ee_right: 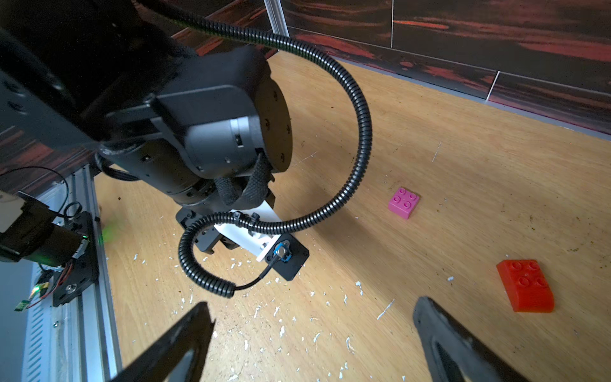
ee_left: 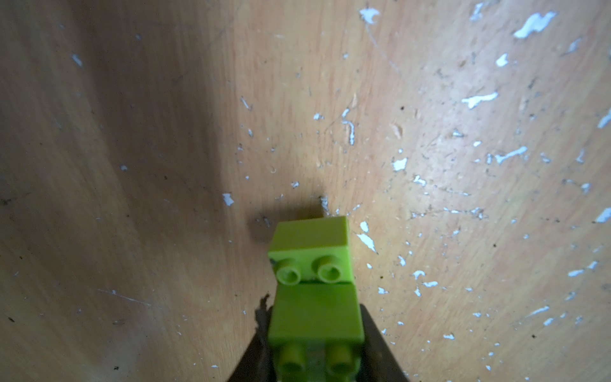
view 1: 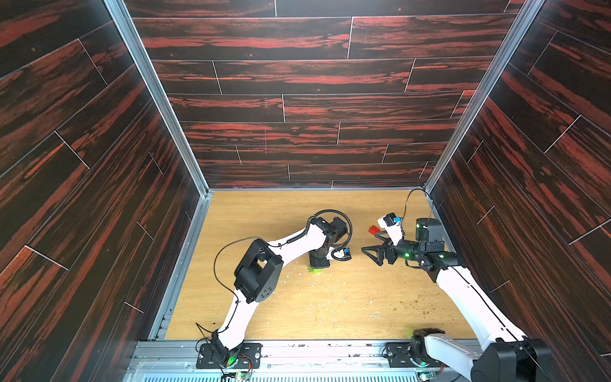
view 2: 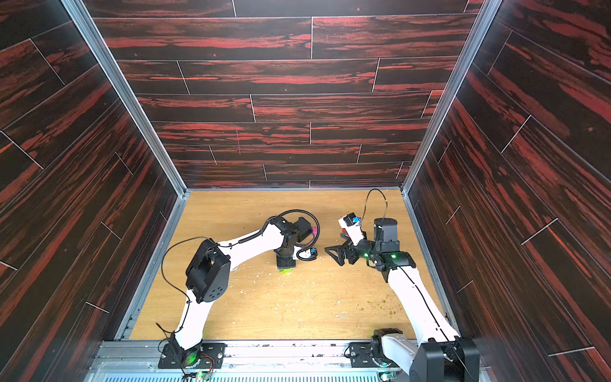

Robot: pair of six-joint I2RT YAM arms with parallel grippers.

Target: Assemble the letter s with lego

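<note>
Two green bricks show in the left wrist view. The lower green brick (ee_left: 316, 312) sits between the fingers of my left gripper, which is shut on it. Adjoining it in front is a second green brick (ee_left: 310, 235) with two studs showing; whether they are joined I cannot tell. In the right wrist view a pink brick (ee_right: 404, 202) and a red brick (ee_right: 525, 285) stand apart on the wooden table, studs up. My right gripper is open above the table, nothing between its fingers. From overhead, the left arm mostly covers the green (view 1: 314, 269).
The left arm (ee_right: 191, 127) with its looped black cable (ee_right: 359, 146) fills the left of the right wrist view. Bare, scuffed table (view 1: 343, 305) lies in front of both grippers. Dark wood-patterned walls enclose the table.
</note>
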